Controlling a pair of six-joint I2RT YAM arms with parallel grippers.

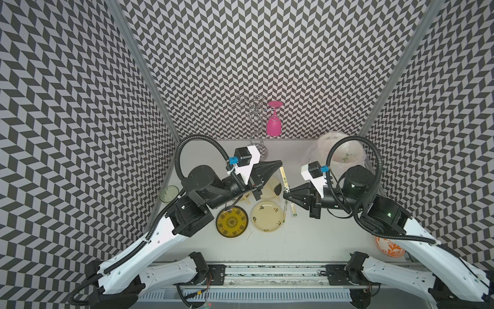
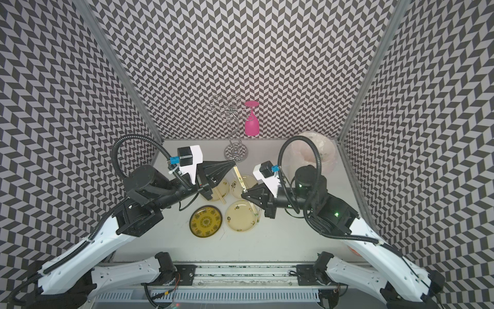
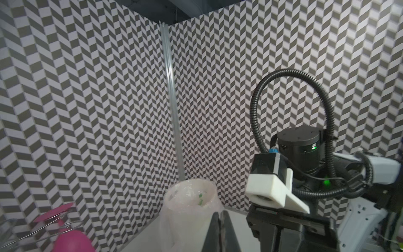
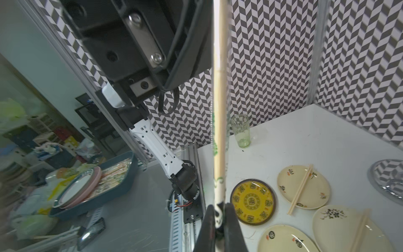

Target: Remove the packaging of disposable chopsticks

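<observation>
A long pale pair of chopsticks in a clear wrapper with green print [image 4: 219,138] stands upright in the right wrist view. My right gripper is shut on it, and part of it extends below those fingers in the top views. At its upper end is my left gripper [image 1: 281,163], its fingertips touching or very close to that end. In the left wrist view the left fingers [image 3: 215,231] are shut together, and nothing shows between them. Whether they pinch thin film at the tip is too small to make out.
Cream plates [image 4: 287,172] lie below, two bearing bare chopsticks [image 4: 300,189], beside a yellow patterned plate [image 2: 205,221] with a dark rim. A bin with a translucent liner [image 3: 191,218] stands back right. At the back a wire rack [image 2: 235,150] holds a pink goblet [image 2: 251,126]. Front table is mostly clear.
</observation>
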